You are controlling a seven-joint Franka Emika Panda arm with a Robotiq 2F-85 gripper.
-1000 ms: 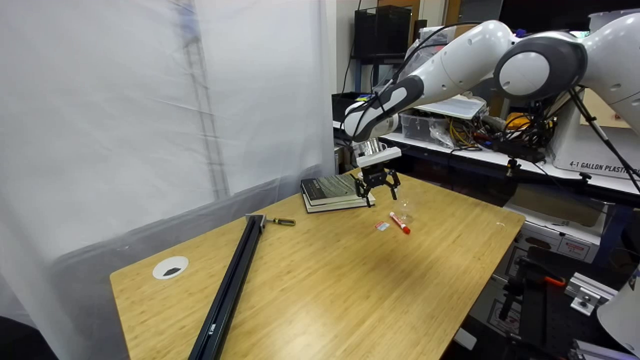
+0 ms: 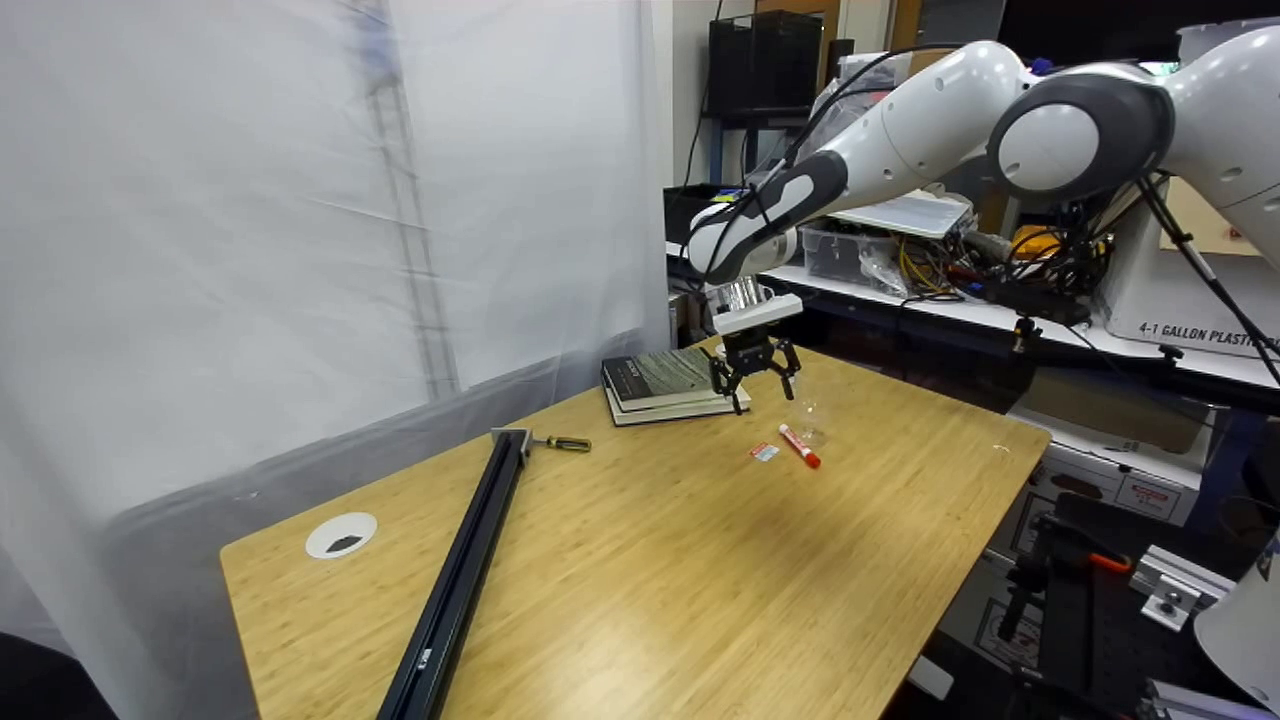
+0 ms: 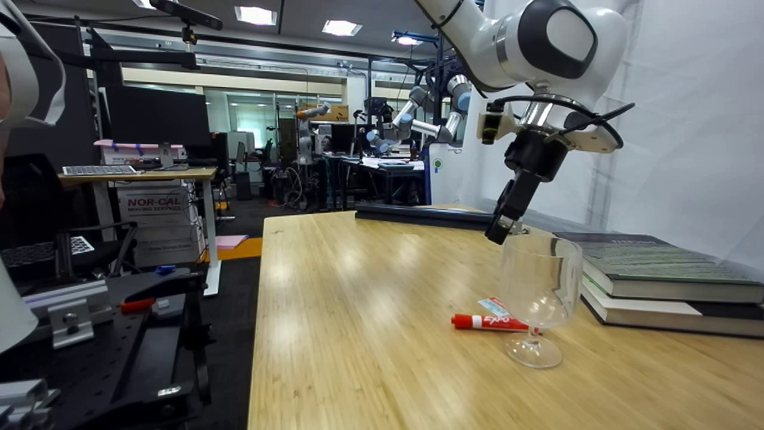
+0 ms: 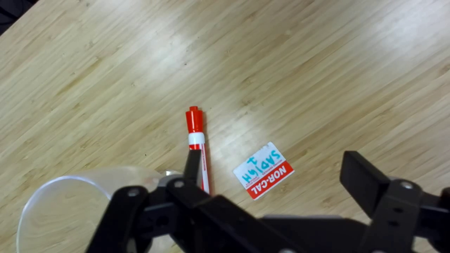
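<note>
My gripper is open, its fingers spread wide with nothing between them. In exterior view 1 the gripper hangs above the table beside the books. A clear stemmed glass stands upright on the table; in the wrist view its rim shows at the lower left, partly behind a finger. The red and white marker lies on the wood, one end hidden by the left finger. A small red and white NOR-CAL label lies flat beside the marker, seen between the fingers.
Two stacked books lie by the curtain. A long black rail crosses the table, with a screwdriver near its end. The table's front half is clear except for the black rail. A round white disc marks the left corner.
</note>
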